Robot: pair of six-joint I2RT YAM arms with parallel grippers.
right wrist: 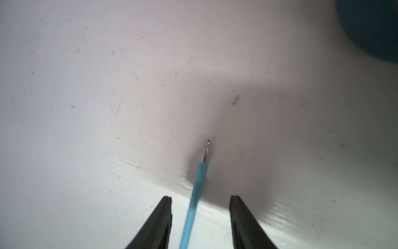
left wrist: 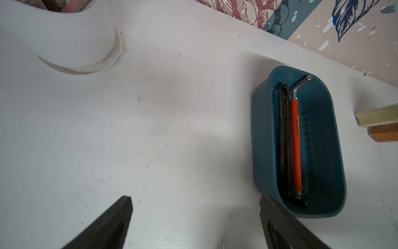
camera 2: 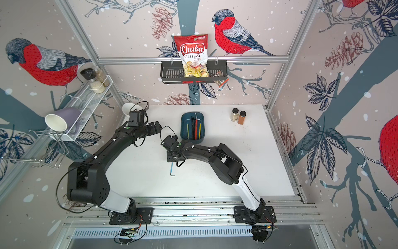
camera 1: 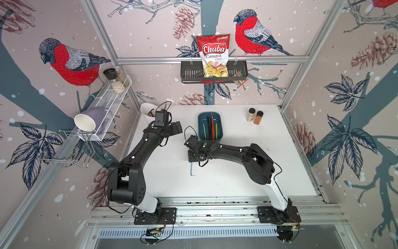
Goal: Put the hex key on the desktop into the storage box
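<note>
A blue hex key [right wrist: 194,195] lies on the white desktop, its bent end toward the front edge in the top views [camera 1: 191,169]. My right gripper is low over it, part open, with the blue shaft lying between and below its fingers. Behind it stands the teal storage box [left wrist: 265,137], holding several tools, black, orange and yellow. My left gripper hangs open above the desk left of the box, nothing between its fingers.
A white cup [left wrist: 74,37] stands at the back left, two spice jars [camera 1: 257,117] at the back right. A wire shelf [camera 1: 103,108] runs along the left wall. The front and right of the desktop are mostly clear.
</note>
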